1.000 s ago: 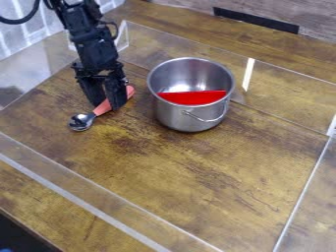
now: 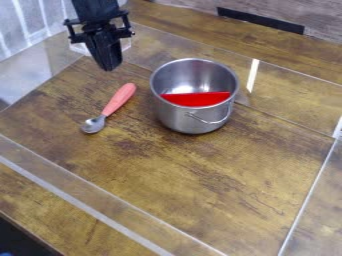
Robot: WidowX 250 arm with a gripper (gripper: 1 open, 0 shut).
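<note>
A spoon with a red handle [image 2: 120, 97] and metal bowl [image 2: 94, 124] lies on the wooden table at left of centre. Up at the top left hangs my black gripper [image 2: 98, 22], above and apart from the spoon. Its fingers are small in view, and nothing shows held in them. A steel pot [image 2: 195, 114] with red inside stands right of the spoon.
The wooden table [image 2: 201, 190] is clear in the front and at the right. A transparent edge or panel runs along the left and right sides.
My gripper has risen up and away from the spoon toward the back. The spoon is left lying on the table, shifted slightly. The pot is unmoved.
</note>
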